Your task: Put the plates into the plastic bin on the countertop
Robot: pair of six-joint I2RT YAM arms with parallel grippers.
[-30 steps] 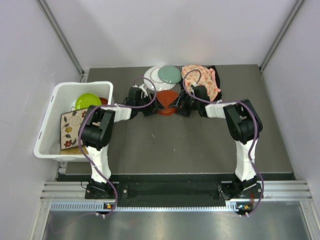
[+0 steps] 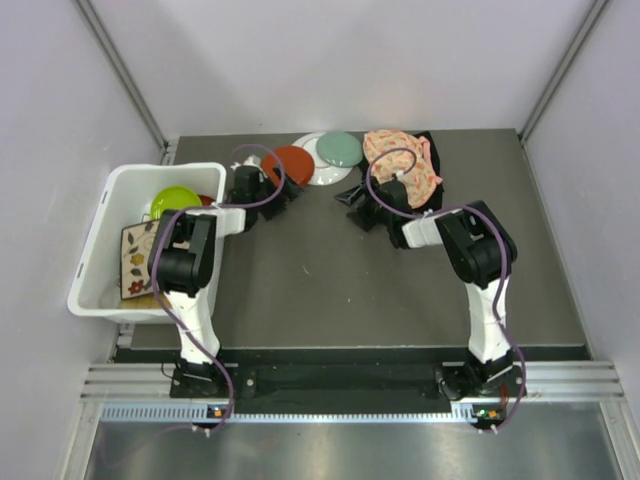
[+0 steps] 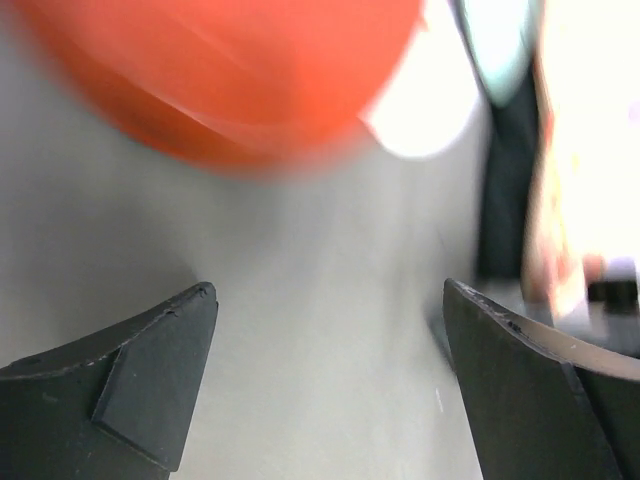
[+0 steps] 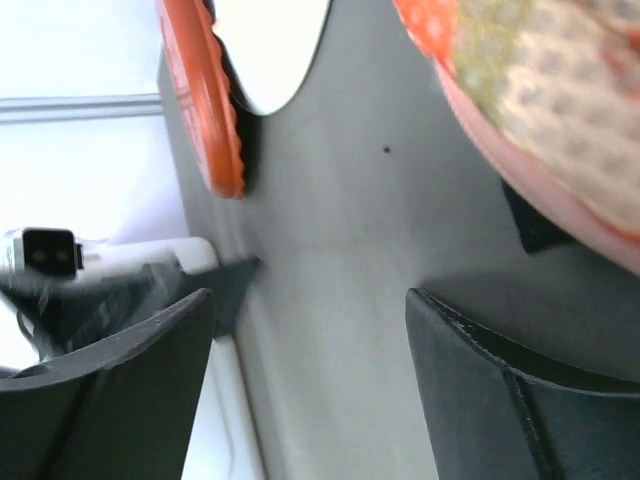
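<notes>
An orange plate (image 2: 290, 160) lies at the back of the counter, overlapping white plates (image 2: 325, 174), with a light green plate (image 2: 339, 149) beside them. My left gripper (image 2: 279, 199) stands open just in front of the orange plate, which is blurred in the left wrist view (image 3: 220, 70). My right gripper (image 2: 357, 205) is low over the counter left of a patterned cloth, its fingers apart with only counter between them. The white plastic bin (image 2: 90, 250) on the left holds a green plate (image 2: 175, 198), a red piece and a flowered square item.
The patterned cloth (image 2: 400, 150) lies on a dark item at the back right. The counter's front middle (image 2: 340, 290) and right side are clear. Walls border the counter at the back and sides.
The orange plate was between my grippers, and now lies farther back and to the left. My left gripper has moved left; my right gripper has shifted slightly.
</notes>
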